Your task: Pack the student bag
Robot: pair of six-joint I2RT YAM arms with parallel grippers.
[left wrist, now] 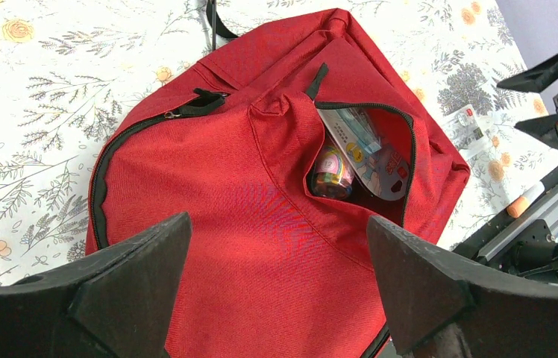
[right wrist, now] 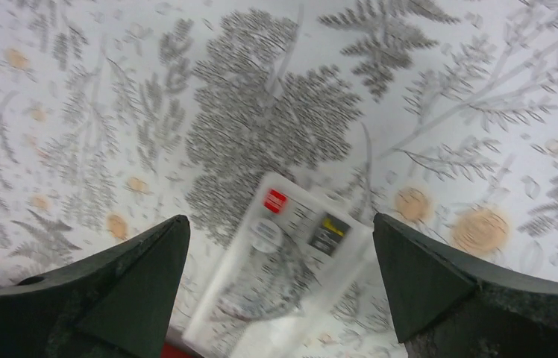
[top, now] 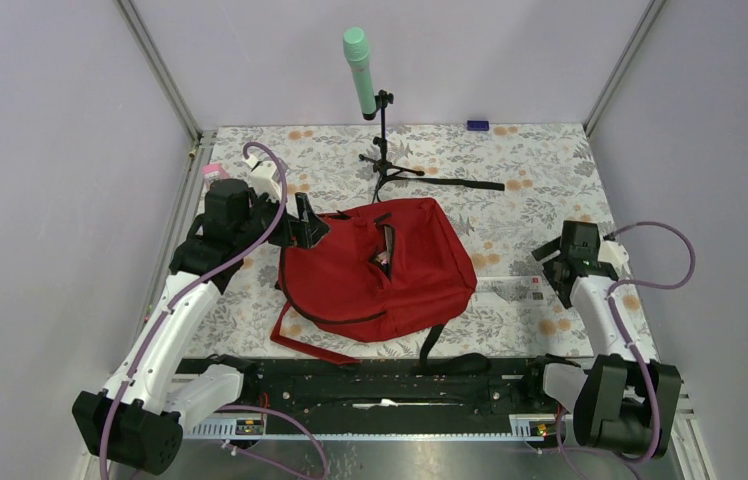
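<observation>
The red bag [top: 350, 280] lies in the middle of the table, its pocket holding a jar [left wrist: 332, 170] and a packed flat item [left wrist: 369, 153]. My left gripper [top: 305, 222] hangs open over the bag's left part. My right gripper [top: 548, 262] is open at the table's right side, above a transparent flat case [right wrist: 276, 261] with small red and dark labels, lying beside the bag.
A black stand [top: 382, 160] with a green cylinder [top: 360, 70] stands behind the bag. A blue block [top: 477, 125] sits at the back edge, a pink item [top: 214, 171] at the back left. The back right is clear.
</observation>
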